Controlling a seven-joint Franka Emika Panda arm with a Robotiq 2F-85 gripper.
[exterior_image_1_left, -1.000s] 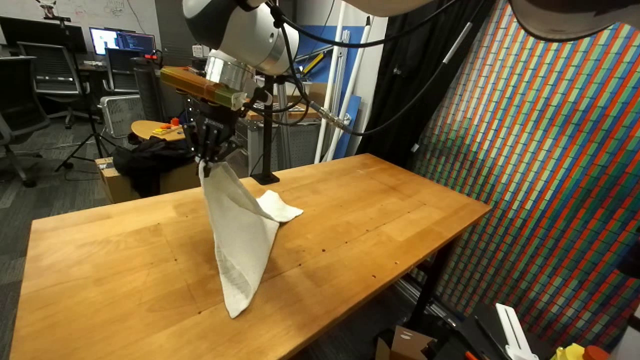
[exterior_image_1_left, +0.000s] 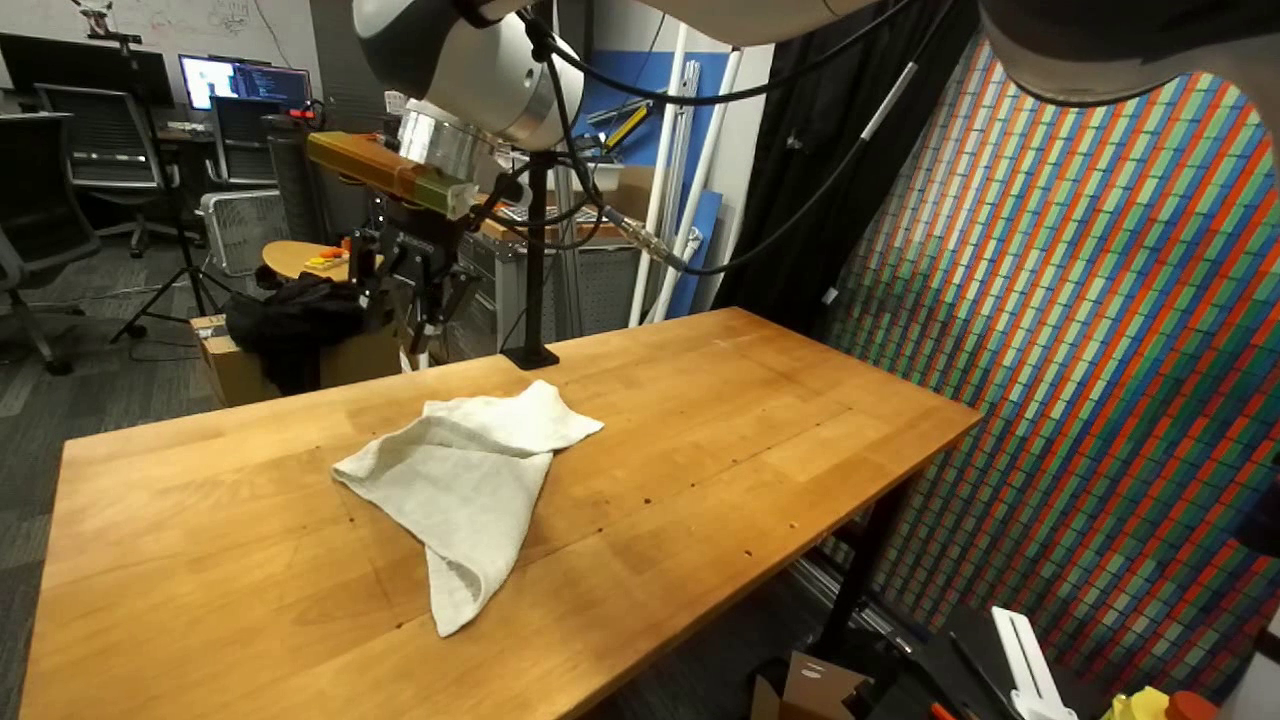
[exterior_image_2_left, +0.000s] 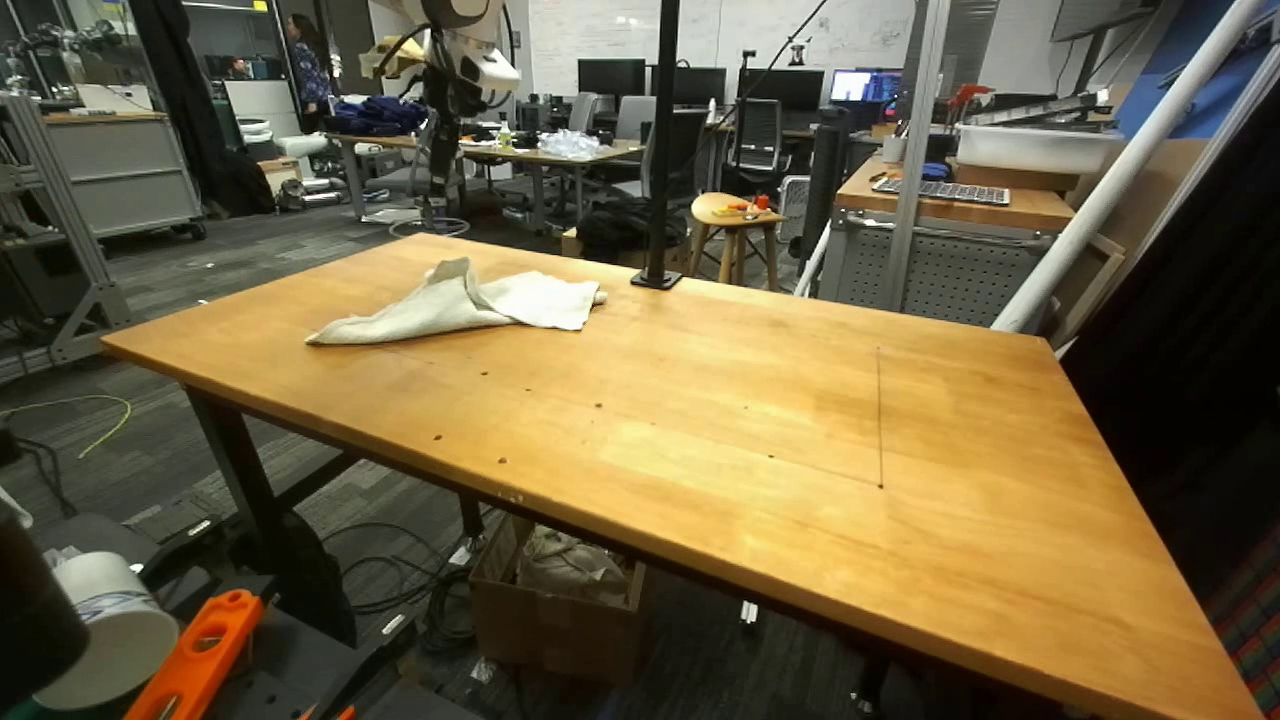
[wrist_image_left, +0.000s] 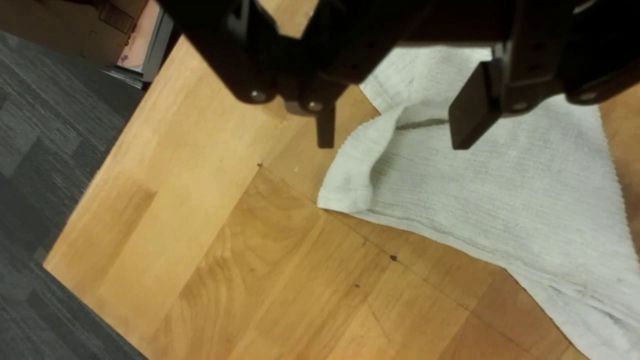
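Note:
A white cloth (exterior_image_1_left: 474, 468) lies loosely spread on the wooden table, with creases and a folded-over edge. In exterior view 2 the cloth (exterior_image_2_left: 480, 302) rests near the table's far left part, one bit standing up in a peak. My gripper (exterior_image_1_left: 414, 330) hangs above the table's far edge, clear of the cloth. In the wrist view the gripper has its fingers spread apart with no cloth held between them. Below the fingers the cloth (wrist_image_left: 498, 180) fills the right side, its curled corner beneath the gap.
The wooden table (exterior_image_1_left: 720, 468) is bare to the right of the cloth and at its near left. A black post (exterior_image_2_left: 657, 156) stands at the far edge, close to the cloth. Cables hang from the arm.
A second ago the gripper held up one end of the cloth. That end has been let go and has dropped to the table; the fingers have parted and the arm moved slightly up and left.

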